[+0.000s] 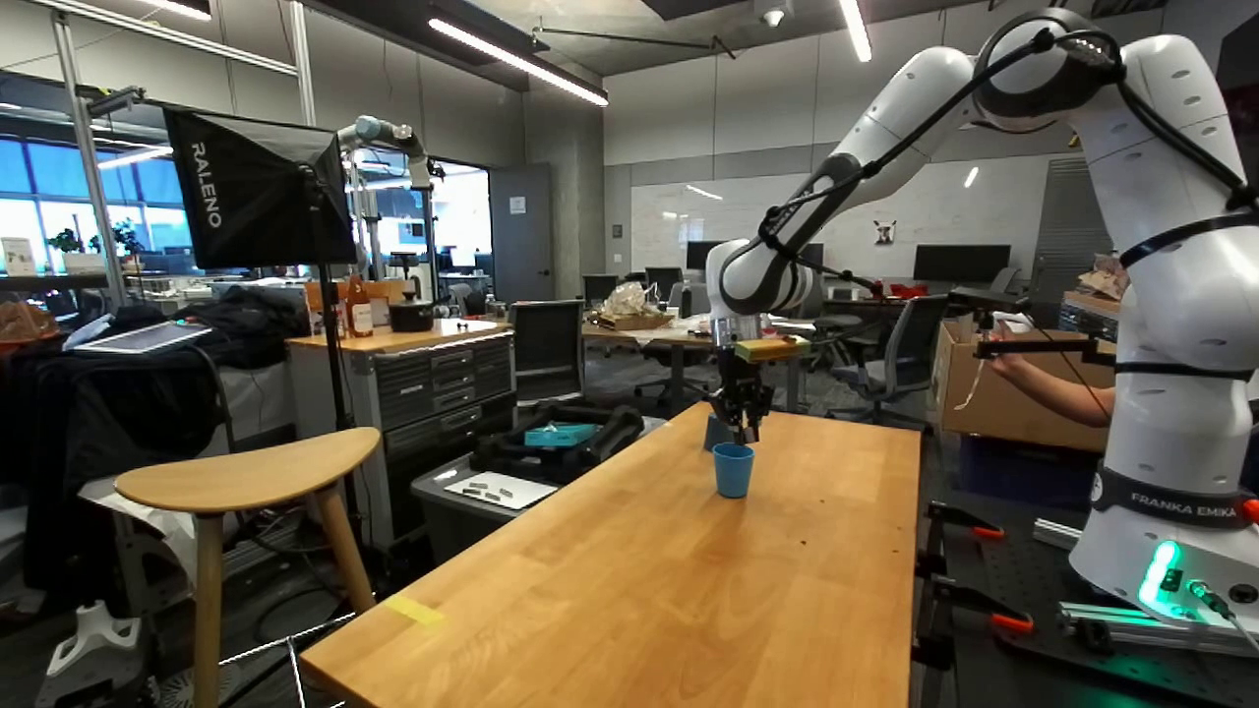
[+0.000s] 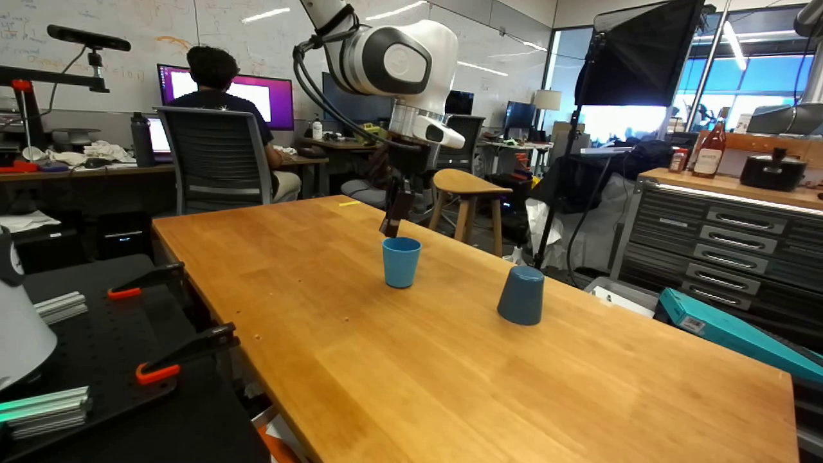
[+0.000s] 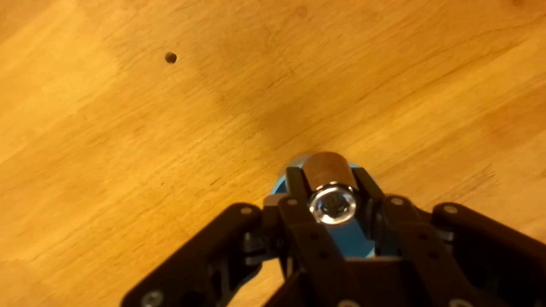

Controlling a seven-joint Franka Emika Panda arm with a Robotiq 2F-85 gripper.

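A light blue cup (image 1: 733, 474) stands upright on the wooden table, its mouth facing up. My gripper is shut on a small brown cylinder (image 3: 327, 168) with a shiny metal end. In the wrist view, the cylinder and fingers cover much of the blue cup (image 3: 350, 238) below them. Exterior view 2 shows the gripper (image 2: 394, 220) close above the mouth of the light blue cup (image 2: 400, 266). Farther off, a darker blue cup (image 2: 521, 297) rests upside down; exterior view 1 shows part of that dark cup (image 1: 714, 433) behind the gripper.
The wooden table (image 1: 661, 578) is largely bare around the cups. Orange-tipped clamps (image 1: 997, 614) line the robot's side. A stool (image 1: 254, 470) and a grey bin (image 1: 466, 507) stand off the opposite edge.
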